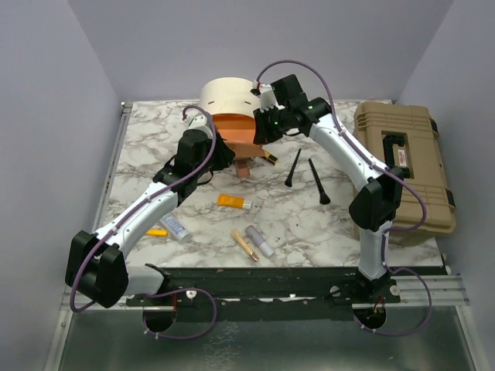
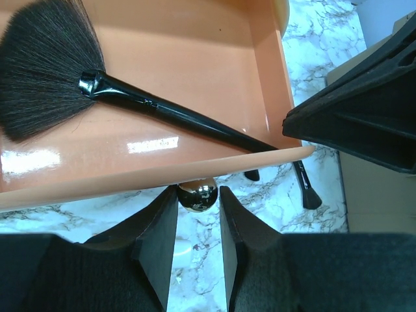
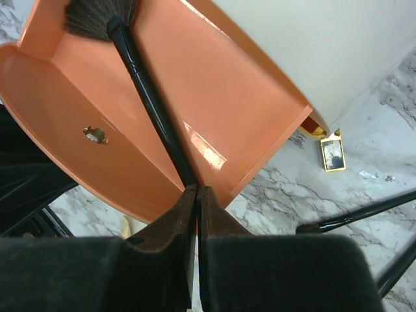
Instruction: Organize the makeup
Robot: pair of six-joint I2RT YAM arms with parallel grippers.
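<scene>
A peach drawer (image 1: 236, 127) of the cream organizer (image 1: 230, 94) is pulled out, with a black fan brush (image 2: 156, 109) lying in it. My left gripper is at the drawer's front, fingertips at its round metal knob (image 2: 198, 201); how firmly they close is unclear. My right gripper is shut on the fan brush's handle (image 3: 156, 107) at the drawer's front corner.
Two slim black brushes (image 1: 318, 182), an orange tube (image 1: 232, 201), a lilac tube (image 1: 259, 240), a beige tube (image 1: 244, 244) and a blue-white tube (image 1: 175, 227) lie on the marble top. A tan case (image 1: 406, 182) stands at the right.
</scene>
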